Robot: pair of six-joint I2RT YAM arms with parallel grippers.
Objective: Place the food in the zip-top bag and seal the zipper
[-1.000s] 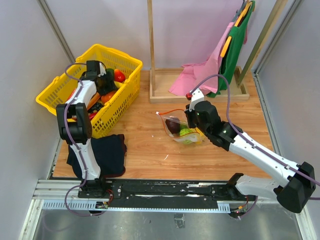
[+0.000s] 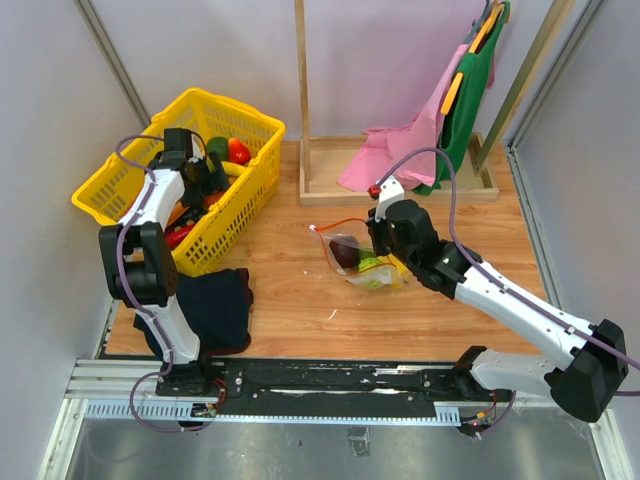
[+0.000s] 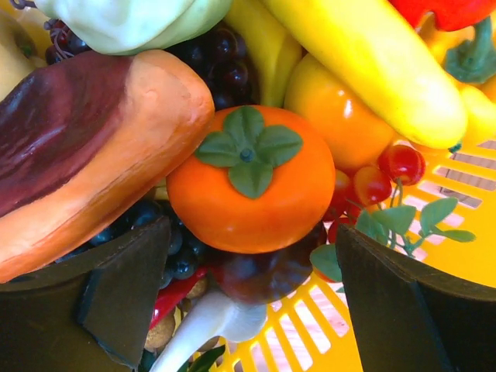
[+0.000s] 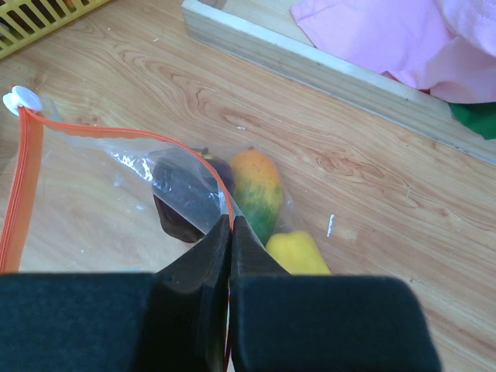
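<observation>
The clear zip bag (image 2: 345,272) lies on the table, its orange-edged mouth spread apart and its white slider (image 4: 22,100) at the far corner. Inside it are a dark eggplant-like food (image 4: 177,221), an orange-green papaya-like fruit (image 4: 256,190) and a yellow piece (image 4: 297,253). My right gripper is shut on the orange edge of the bag. Over the yellow basket (image 2: 228,230), my left gripper is open above an orange persimmon (image 3: 256,201), with nothing held. A brown-orange sweet potato-like food (image 3: 101,147) lies beside the persimmon.
Various other foods fill the basket, including a yellow squash (image 3: 380,70) and red cherries (image 3: 372,184). Dark cloth (image 2: 210,312) lies in front of the basket. A wooden rack (image 2: 318,185) with pink and green clothes stands at the back. Table between basket and bag is clear.
Inside the basket area, my left arm has shifted left and slightly toward the front. The right arm and the bag stay almost where they were.
</observation>
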